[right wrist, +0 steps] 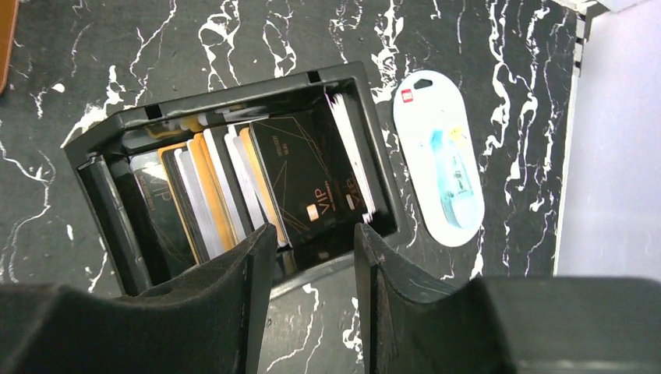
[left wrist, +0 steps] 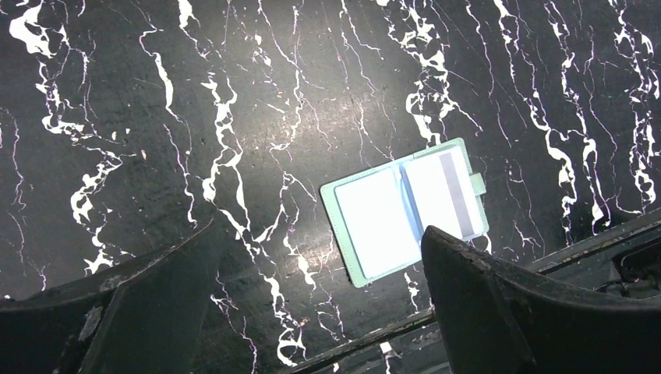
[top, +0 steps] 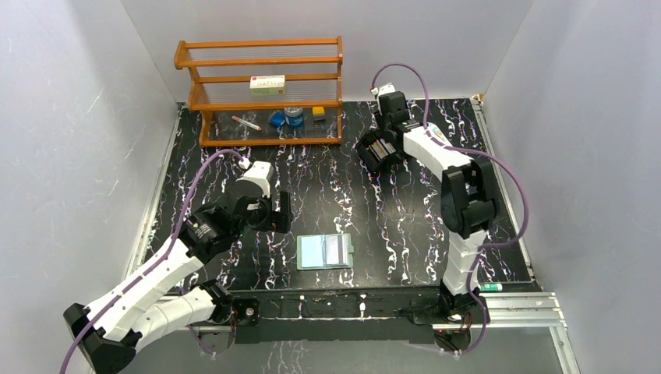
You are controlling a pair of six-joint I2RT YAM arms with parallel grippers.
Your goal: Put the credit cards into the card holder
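Observation:
The green card holder (top: 300,253) lies unfolded on the black table near its front edge, showing pale inner pockets; its green border (left wrist: 343,247) is plain in the left wrist view. Up and to the left of it, my left gripper stands open, its fingers wide apart and empty. At the back right is a black box (right wrist: 234,93) holding several cards, among them a black VIP card (right wrist: 308,171) lying against the stack. My right gripper is over the box's near side, open, with no card between its fingers.
A blister pack (right wrist: 440,160) lies just right of the box. The wooden rack (top: 269,142) with small items stands at the back left. A green marker (top: 490,287) is by the front right edge. The table's middle is clear.

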